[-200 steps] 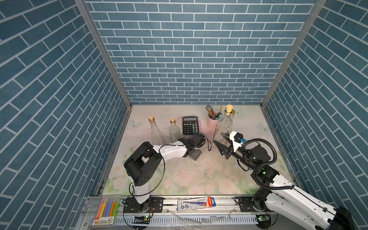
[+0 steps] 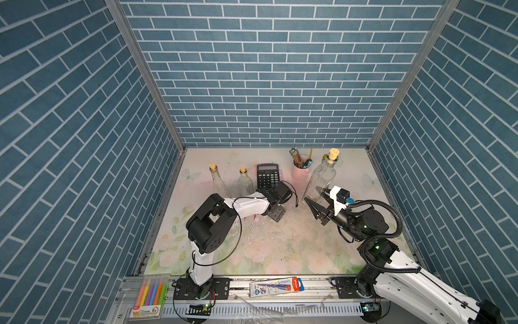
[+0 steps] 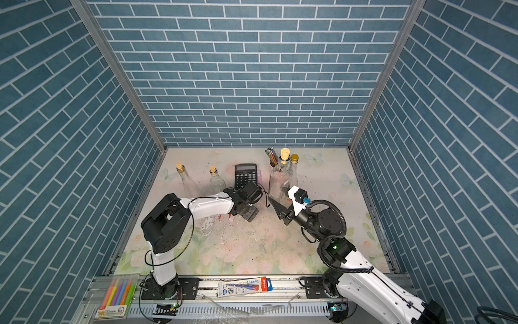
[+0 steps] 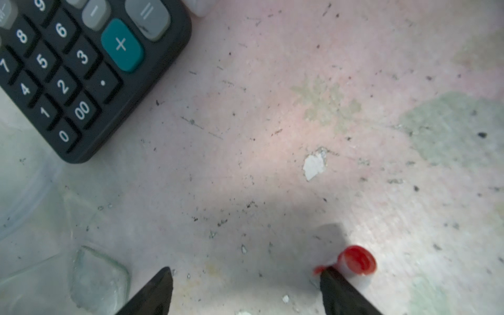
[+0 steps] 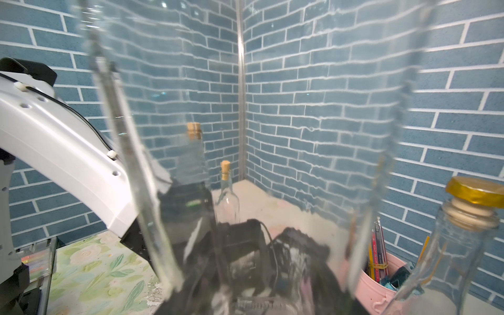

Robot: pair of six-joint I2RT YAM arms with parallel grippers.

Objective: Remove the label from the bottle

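Observation:
My right gripper (image 2: 317, 197) is shut on a tall clear corked bottle (image 2: 323, 174), tilted to the right. Its glass (image 5: 315, 105) fills most of the right wrist view; no label shows on the part I see. My left gripper is low over the table, its fingers (image 4: 157, 288) apart and the space between them empty. A small curled red-and-white piece (image 4: 358, 260) is by its right fingertip, partly hidden by it; whether they touch I cannot tell. In the top right view some red (image 3: 231, 217) shows under the left arm.
Two corked bottles (image 2: 245, 183) stand at the back left, next to a calculator (image 2: 267, 175). A pink cup (image 2: 300, 171) of pencils and a gold-capped bottle (image 5: 451, 252) are behind the held bottle. The front middle of the table is open, with scattered specks.
The right gripper and its bottle moved right, and the bottle leans more. My left arm shifted slightly right and toward the back. Red now shows under the left arm in the top left view.

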